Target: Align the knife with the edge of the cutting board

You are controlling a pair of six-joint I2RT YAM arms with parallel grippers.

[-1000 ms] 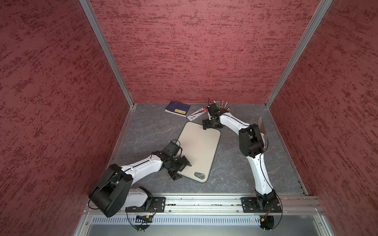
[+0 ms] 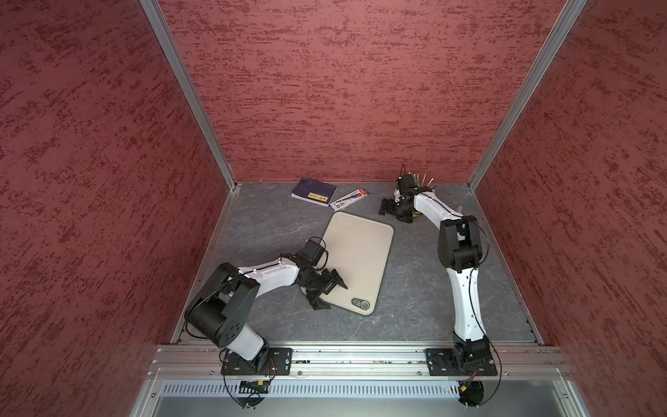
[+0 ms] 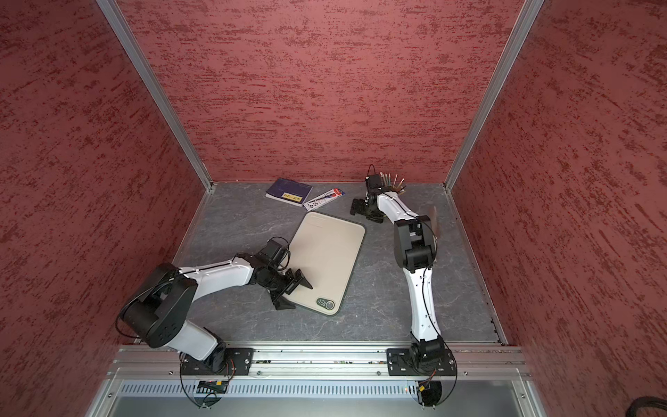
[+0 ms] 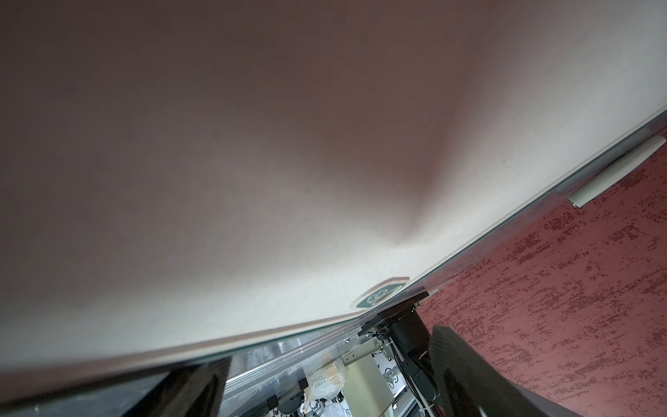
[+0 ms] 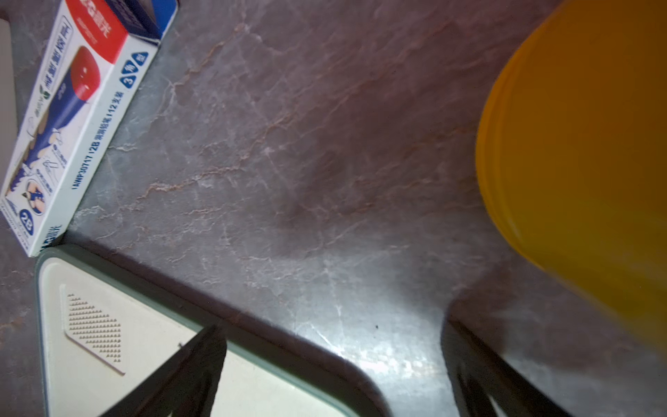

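Observation:
The cream cutting board (image 2: pixel 355 251) lies on the grey table with its long sides running front to back. My left gripper (image 2: pixel 326 290) is at its lower-left edge, fingers apart; in the left wrist view the board's surface fills most of the frame, and what lies between the fingers is unclear. My right gripper (image 2: pixel 394 212) stands open just beyond the board's back-right corner, beside a yellow container (image 5: pixel 569 146). I cannot make out the knife in these views.
A dark blue book (image 2: pixel 312 191) and a white pencil box (image 2: pixel 348 200) lie along the back. Brushes (image 3: pixel 392 180) stand behind my right arm. The table right of the board is clear at the front.
My right gripper has moved right and back, off the board's corner. My left arm and the board shifted slightly toward the back and right.

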